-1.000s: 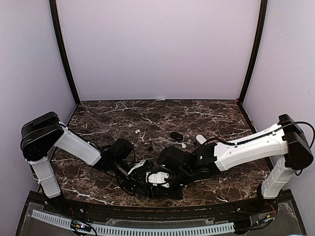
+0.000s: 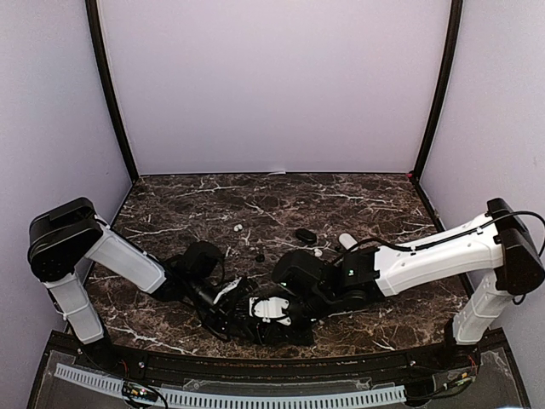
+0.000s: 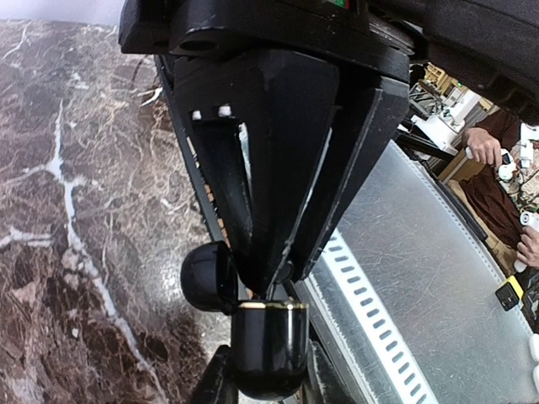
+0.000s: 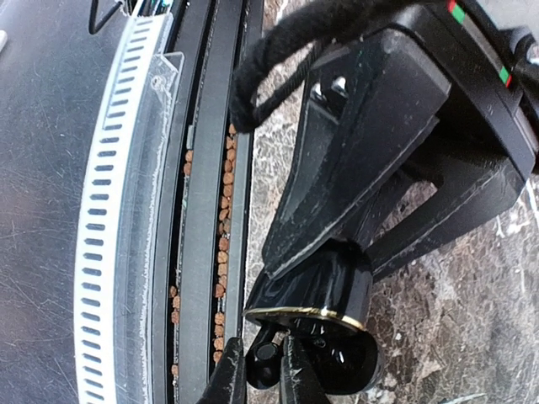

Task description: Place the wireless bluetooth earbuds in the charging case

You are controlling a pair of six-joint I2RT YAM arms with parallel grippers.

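Observation:
The glossy black charging case [image 3: 269, 353], lid [image 3: 209, 278] open, is in my left gripper, shut on it near the bottom of the left wrist view. In the right wrist view the case [image 4: 307, 286] hangs under the left gripper's black body. My right gripper is shut on a small dark earbud [image 4: 263, 360], right beside the open case; whether it touches the case's inside I cannot tell. From above, both grippers meet near the front edge, largely hiding case and earbud.
On the marble table [image 2: 187, 204] behind the arms lie a black oblong object [image 2: 306, 234], a white cylinder [image 2: 347, 241] and small white and dark bits. The back of the table is mostly clear. A metal rail runs along the front edge.
In the top view my left arm has shifted slightly left and toward the front edge. The right arm looks almost still.

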